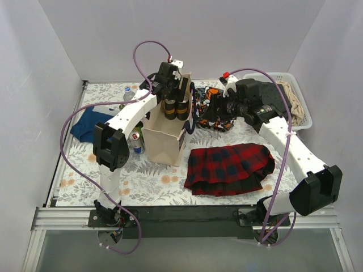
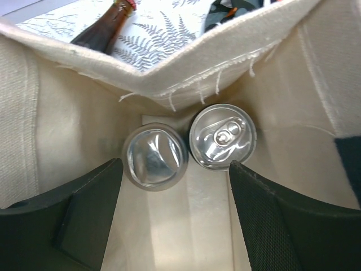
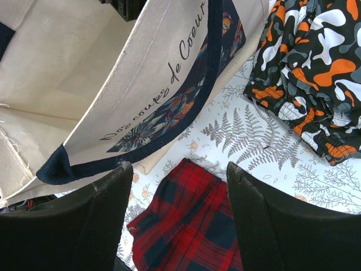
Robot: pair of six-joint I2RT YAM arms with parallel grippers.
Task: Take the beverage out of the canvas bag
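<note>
The beige canvas bag [image 1: 161, 145] stands open on the table, with two dark cans inside, a left can [image 1: 170, 110] and a right can [image 1: 182, 110]. From the left wrist view, their silver tops show side by side: a left can top [image 2: 155, 157] and a right can top [image 2: 222, 137] with its pull tab. My left gripper is over the bag's mouth, its fingers apart on either side of the cans, gripping neither. Outside the bag, on its right, my right gripper is open and empty.
A red plaid cloth [image 1: 227, 169] lies in front right. Behind the right gripper is a camouflage-patterned piece of clothing. Left of the canvas bag stand a silver can [image 1: 136, 141] and bottles, near a blue cloth [image 1: 88, 123]. A white basket [image 1: 307, 121] sits back right.
</note>
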